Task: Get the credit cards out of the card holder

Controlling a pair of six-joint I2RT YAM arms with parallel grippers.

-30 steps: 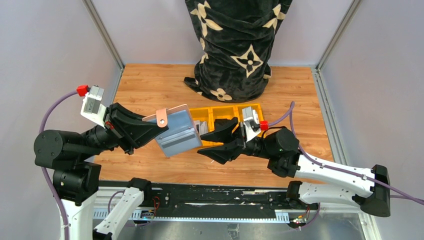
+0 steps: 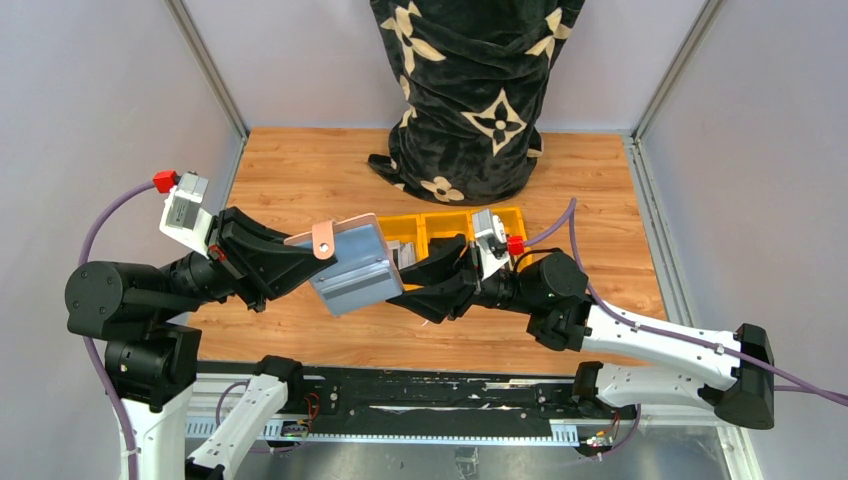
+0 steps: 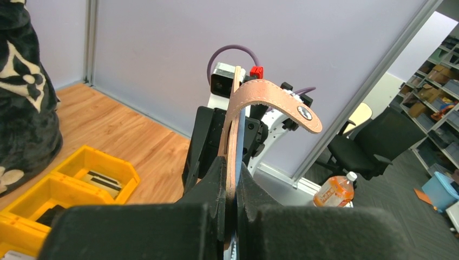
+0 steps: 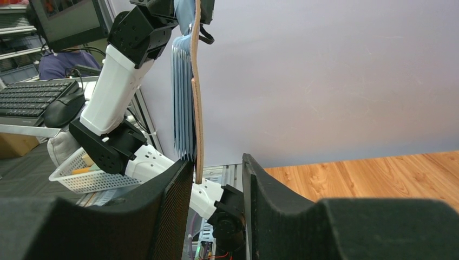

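The card holder (image 2: 356, 275), blue-grey inside with a tan leather cover and a snap strap (image 3: 270, 97), hangs in the air over the table. My left gripper (image 2: 328, 258) is shut on its upper left edge. Its opposite edge faces my right gripper (image 2: 397, 286), which is open. In the right wrist view, the blue sleeves (image 4: 183, 97) show edge-on beside the tan cover (image 4: 197, 108). The cover's lower end lies between my right gripper's spread fingers (image 4: 178, 208), nearer the left one. Whether cards sit inside the sleeves cannot be made out.
Behind the holder, a yellow divided tray (image 2: 508, 216) stands on the wooden table (image 2: 300, 180), with a few flat items in it, partly hidden by my right arm. A dark patterned cloth bundle (image 2: 470, 100) occupies the back. The table's right side is clear.
Over the last second my right gripper has moved left, closer to the card holder, and its fingers now reach the holder's edge. My left gripper and the holder have stayed nearly still.
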